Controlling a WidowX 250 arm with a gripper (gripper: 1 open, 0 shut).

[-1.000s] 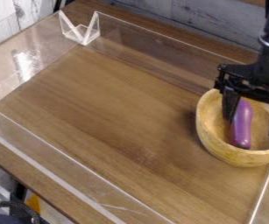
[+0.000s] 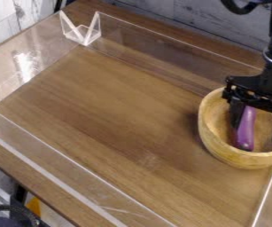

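Note:
A wooden bowl sits at the right of the table, holding a purple elongated object upright in the view. My black gripper hangs over the bowl's back right part, open, its fingers reaching down at the rim and around the upper end of the purple object; whether they touch it I cannot tell.
The wooden table is clear at the left and middle. A clear plastic piece stands at the back left corner. A grey wall runs behind. A small yellow item shows at the lower left edge.
My gripper has lowered slightly over the back of the bowl. The purple object stays in the bowl.

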